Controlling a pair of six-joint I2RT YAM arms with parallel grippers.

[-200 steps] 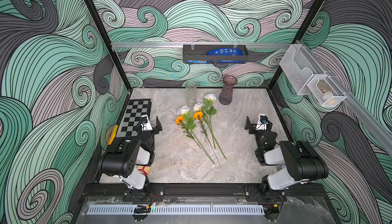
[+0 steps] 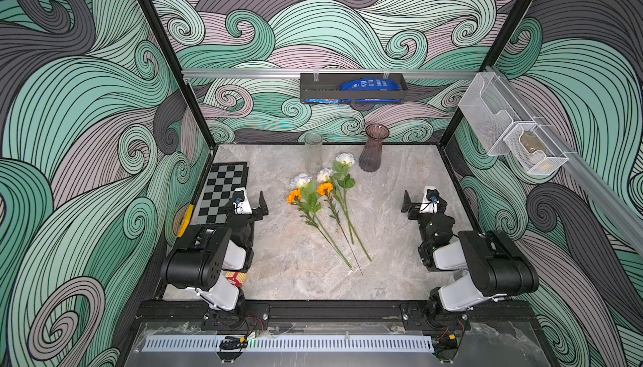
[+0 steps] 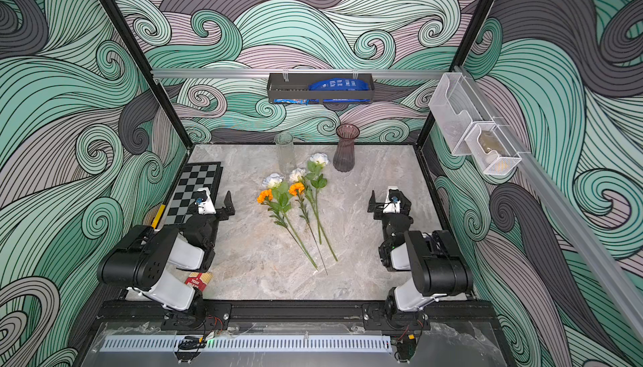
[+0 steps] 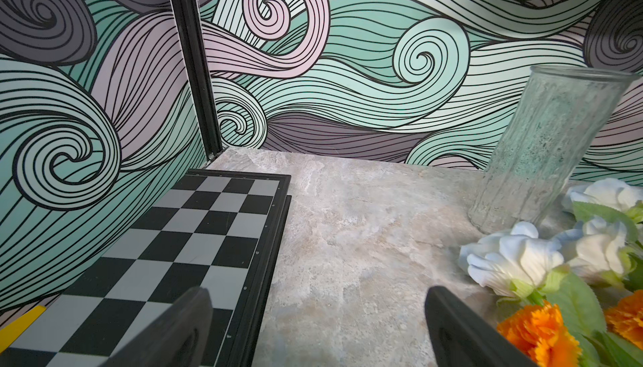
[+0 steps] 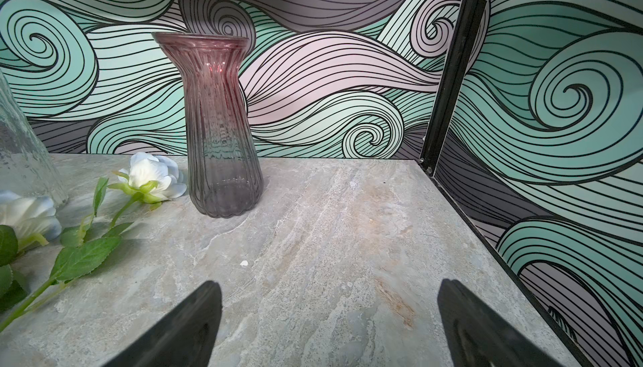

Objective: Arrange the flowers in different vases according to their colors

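Observation:
White flowers (image 2: 344,159) and orange flowers (image 2: 324,189) lie together in the middle of the table, blooms toward the back and stems toward the front. Behind them stands a clear glass vase (image 4: 546,146), upright and empty. To its right is a purple-pink glass vase (image 5: 221,126), also upright with nothing in it. My left gripper is open left of the flowers, its fingers wide apart and nothing between them. On the right side, clear of the flowers, my right gripper also stands open and empty.
A checkered board (image 2: 219,193) lies by the left wall, beside my left gripper. A small red packet (image 2: 235,278) sits near the left arm's base. Wire baskets (image 2: 536,149) hang at the right. Table room is free between the purple-pink vase and the right gripper.
The left gripper has shifted slightly to the right, its fingers still wide apart. The right arm, flowers and vases have not moved.

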